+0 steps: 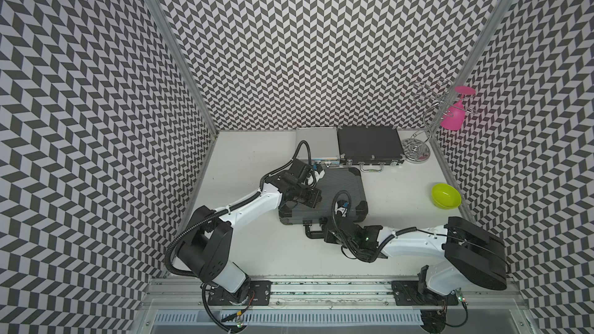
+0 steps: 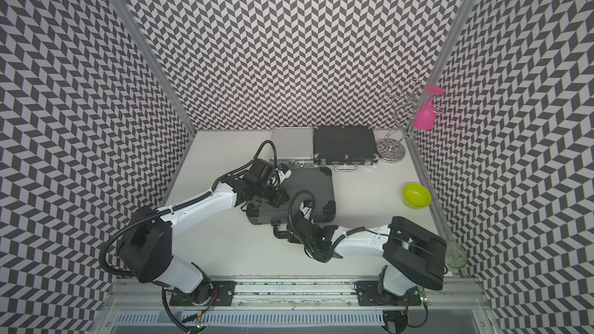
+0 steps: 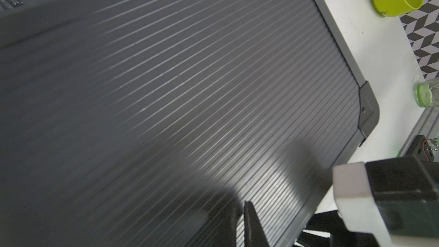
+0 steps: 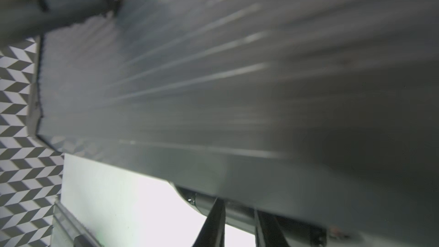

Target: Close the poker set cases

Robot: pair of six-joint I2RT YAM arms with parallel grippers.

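A dark ribbed case (image 1: 340, 182) with reinforced corners lies closed at the centre, its black handle (image 1: 314, 234) facing the front. My left gripper rests on its lid, fingertips together; whether anything is between them cannot be seen. My right gripper is at the front edge of the case, fingers just below the lid's rim near a dark bar, probably the handle or latch. Its fingers are close, with what lies between them unclear. Behind stand a black case (image 1: 370, 142) and a silver case (image 1: 316, 142), both lying flat.
At the right are a yellow-green bowl (image 1: 445, 195), a chrome stand (image 1: 415, 151) with a pink cup (image 1: 453, 117), and a glass (image 2: 456, 254) near the front corner. The table (image 1: 241, 148) is clear at back left.
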